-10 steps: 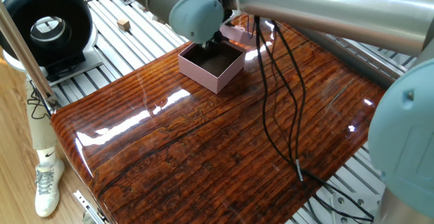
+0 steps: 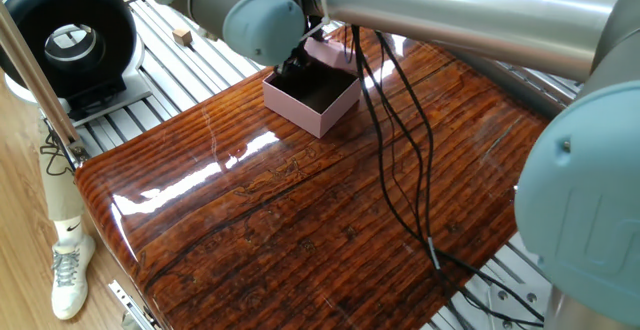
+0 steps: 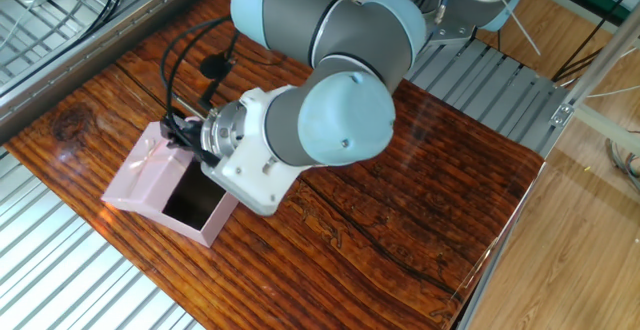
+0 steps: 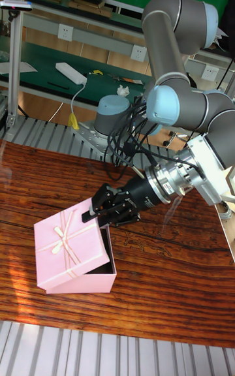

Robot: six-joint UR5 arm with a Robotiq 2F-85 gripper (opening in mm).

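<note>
The pink gift box (image 4: 97,283) stands on the wooden table, its dark inside partly uncovered in exterior view 2. A pink lid (image 4: 73,250) with a pale ribbon bow lies askew over part of the box, and in exterior view 2 the lid (image 3: 145,175) covers the left side of the opening. My black gripper (image 4: 96,219) reaches down at the lid's edge, beside the gap between lid and box. Its fingertips are at the lid's upper right edge; whether they clamp that edge does not show clearly. In exterior view 1 the arm hides most of the gripper.
The glossy table (image 2: 300,230) is clear across its broad near part. Black cables (image 2: 400,160) hang from the arm over it. A small wooden block (image 2: 182,37) and a black ring-shaped device (image 2: 70,35) stand off the table on the slatted metal.
In exterior view 1 the arm and gripper have shifted left. The lid behind the box has moved left as well, closer over the box, while the box has stayed put.
</note>
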